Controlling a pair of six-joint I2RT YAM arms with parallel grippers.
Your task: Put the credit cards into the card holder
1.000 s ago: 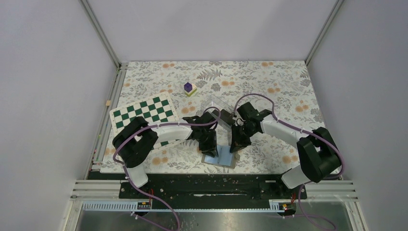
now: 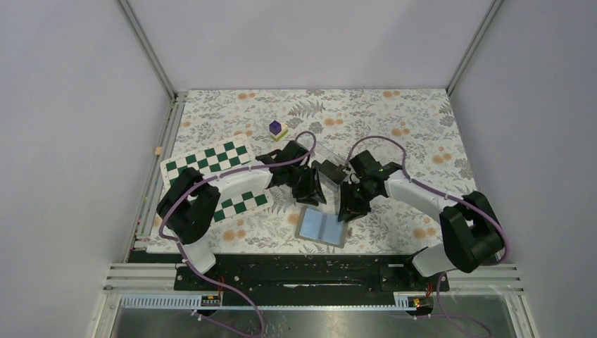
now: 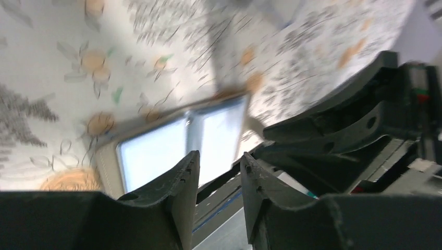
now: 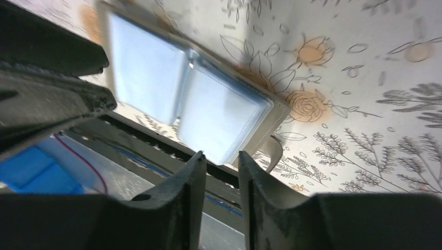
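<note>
The card holder (image 2: 322,226) lies open and flat near the front table edge, two pale blue, shiny panels side by side inside a grey-brown border. A small strap tab (image 4: 272,152) sticks out at its right edge. Whether the panels hold cards cannot be told. My left gripper is open and empty, just behind the holder in the top view. Close to the holder's right panel (image 4: 223,112) is my right gripper, its fingers apart with nothing between them. No loose card shows clearly.
Behind the grippers lies a clear case with dark pieces (image 2: 330,170), partly hidden by the arms. A green-and-white checkered board (image 2: 217,156) lies left, beneath the left arm. Farther back stands a small block with a purple cube (image 2: 275,127). The back right is free.
My left gripper has moved back off the holder, uncovering its left panel. The right gripper shifted slightly toward the right, and its arm drew outward a little. The holder has stayed in place.
</note>
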